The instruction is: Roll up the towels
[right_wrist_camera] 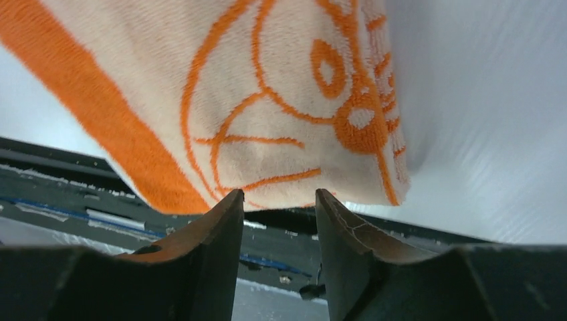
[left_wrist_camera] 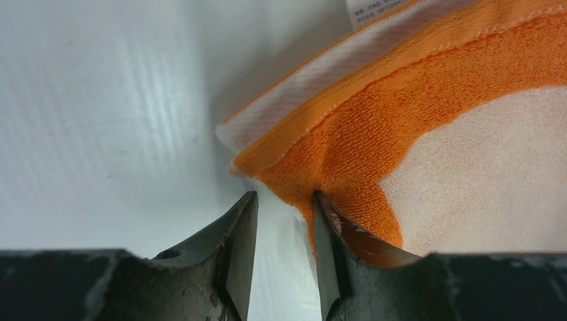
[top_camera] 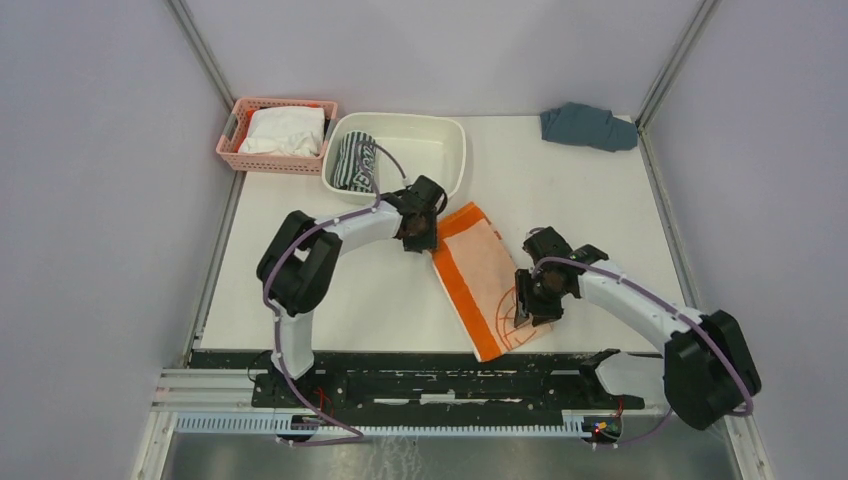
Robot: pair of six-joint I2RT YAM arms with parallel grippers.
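Observation:
An orange and cream towel (top_camera: 480,265) lies at a steep slant on the table, its near corner reaching the front edge. My left gripper (top_camera: 424,244) is over its far left edge; in the left wrist view that gripper is part open, with the orange towel border (left_wrist_camera: 354,154) ahead of and under its right finger. At the near right end is my right gripper (top_camera: 532,318). From the right wrist, this gripper also shows apart fingers, with the patterned towel end (right_wrist_camera: 287,147) flat just ahead. Neither visibly pinches cloth.
Behind the left arm, a cream bin (top_camera: 455,150) holds a rolled striped towel (top_camera: 352,165). A pink basket (top_camera: 228,145) with white cloth stands left of it. A folded blue-grey towel (top_camera: 590,128) lies back right. Table space is free at front left.

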